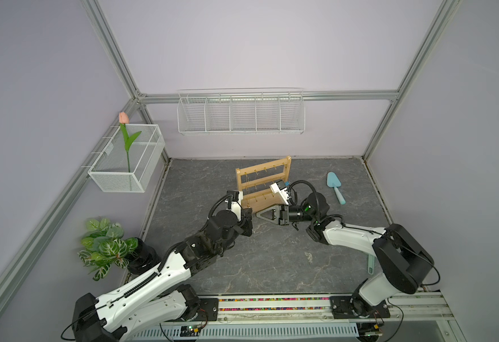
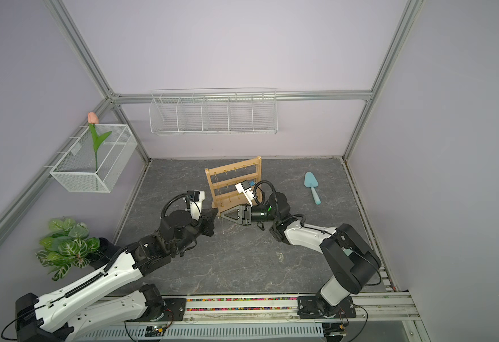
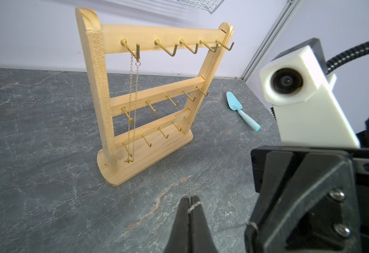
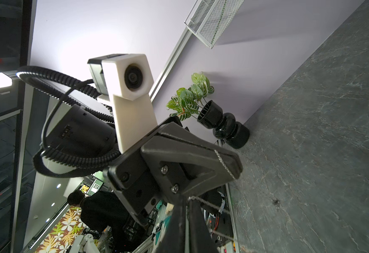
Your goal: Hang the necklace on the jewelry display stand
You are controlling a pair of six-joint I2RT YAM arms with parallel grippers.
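Note:
The wooden display stand [image 1: 263, 167] stands behind both grippers. In the left wrist view, the stand's upright [image 3: 101, 101] is at the left, with rows of brass hooks [image 3: 166, 48]. My left gripper is shut on a thin silver necklace [image 3: 195, 205], in front of the stand and above the table. Just beside it, my right gripper has its tips together, pinching another part of the chain. A strand of the necklace [image 4: 225, 165] crosses the left gripper's finger in the right wrist view. The lower strands are blurred.
A gold chain [image 3: 129, 101] hangs from the stand's top-left hook. A blue trowel [image 1: 335, 187] lies to the right of the stand. A potted plant [image 1: 110, 245] stands at the left. Table space in front of the arms is clear.

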